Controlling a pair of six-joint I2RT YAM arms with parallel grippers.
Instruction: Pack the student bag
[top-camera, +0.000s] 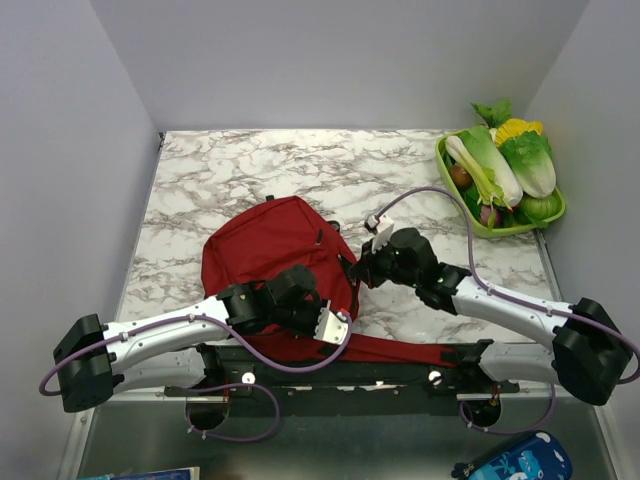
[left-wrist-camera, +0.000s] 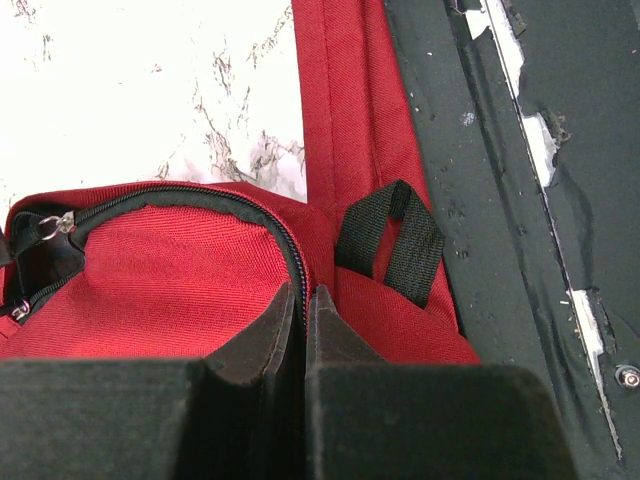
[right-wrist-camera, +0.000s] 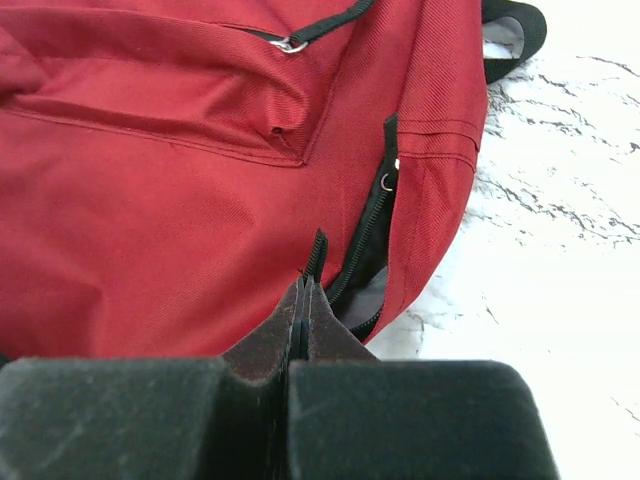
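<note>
The red student bag (top-camera: 262, 240) lies on the marble table, its lower part covered by my left arm. In the left wrist view, my left gripper is shut on the bag's black zipper edge (left-wrist-camera: 270, 218). To its left, the side opening gapes, with metal sliders (left-wrist-camera: 62, 222) at its end. My right gripper is shut beside the bag's right-hand side opening (right-wrist-camera: 368, 240). A short black pull strap (right-wrist-camera: 317, 252) sticks up right at its fingertips; I cannot tell whether it is pinched. Another slider (right-wrist-camera: 387, 182) sits higher on that zipper.
A green basket (top-camera: 445, 165) of vegetables stands at the back right. A blue patterned pouch (top-camera: 520, 460) lies at the front right, and a book-like item (top-camera: 165, 474) shows at the front left edge. The back left and centre of the table are clear.
</note>
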